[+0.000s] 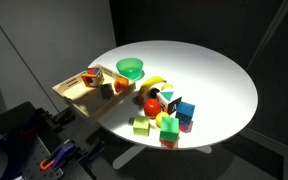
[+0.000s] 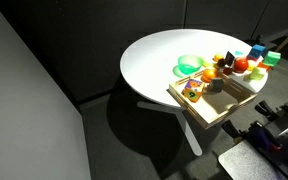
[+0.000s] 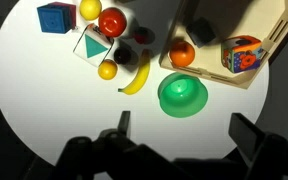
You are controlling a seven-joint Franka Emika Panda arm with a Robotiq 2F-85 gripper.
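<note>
My gripper is open, its two dark fingers wide apart at the lower part of the wrist view, with nothing between them. Ahead of the gap, on the white round table (image 3: 54,100), sits a green bowl (image 3: 184,93) that looks empty. A wooden tray (image 3: 266,25) holds an orange (image 3: 182,53), a dark block (image 3: 200,33) and a colourful toy box (image 3: 244,55). Left of the bowl lies a yellow banana (image 3: 138,75). Beyond it are a red tomato-like fruit (image 3: 112,22) and a white block with a teal triangle (image 3: 92,45).
A blue cube (image 3: 55,18), a yellow lemon (image 3: 90,10) and a small orange-yellow fruit (image 3: 107,69) share the toy cluster. Near the table edge, a green block (image 1: 169,126) sits on top of another block. The table's far side (image 1: 204,65) is clear.
</note>
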